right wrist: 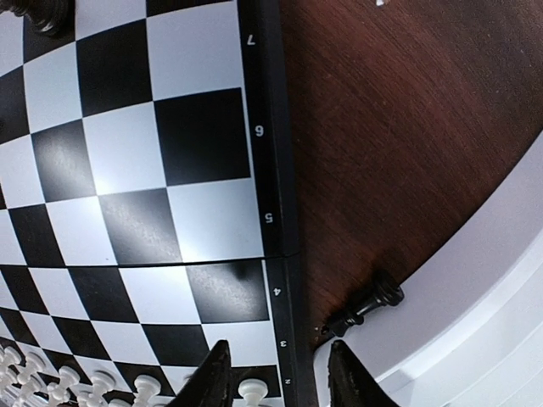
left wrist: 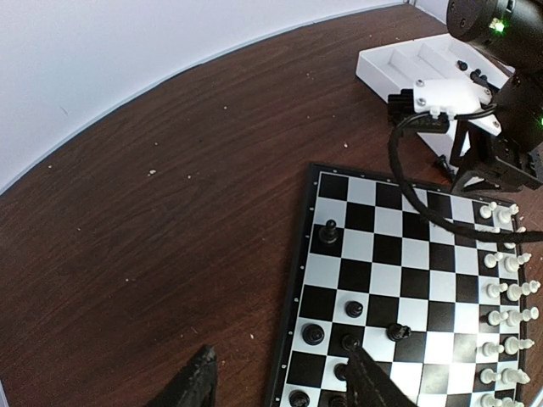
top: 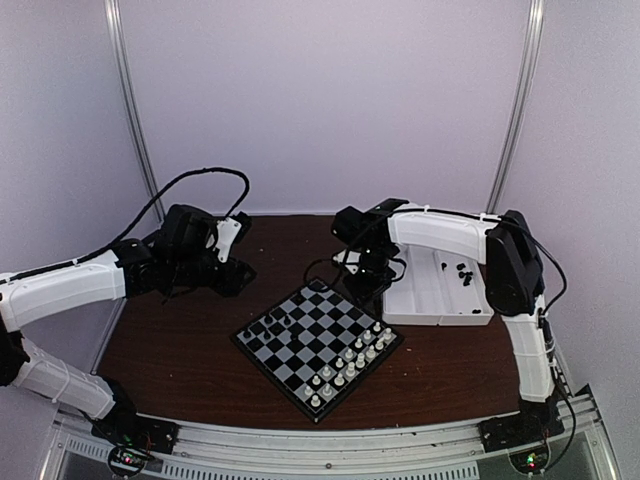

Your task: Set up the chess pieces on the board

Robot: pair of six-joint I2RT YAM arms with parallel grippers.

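The chessboard (top: 317, 350) lies on the table with white pieces (left wrist: 513, 343) lined along one side and several black pieces (left wrist: 313, 333) standing opposite. My left gripper hangs open left of the board, nothing visible between its fingers. My right gripper is open over the board's edge nearest the tray. A loose black piece (right wrist: 365, 305) lies on its side in the gap between board and tray, just beyond the right fingertips.
The white tray (top: 440, 315) sits right of the board with a few small black pieces (top: 466, 275) inside. The wooden table (left wrist: 170, 237) is bare left of and behind the board.
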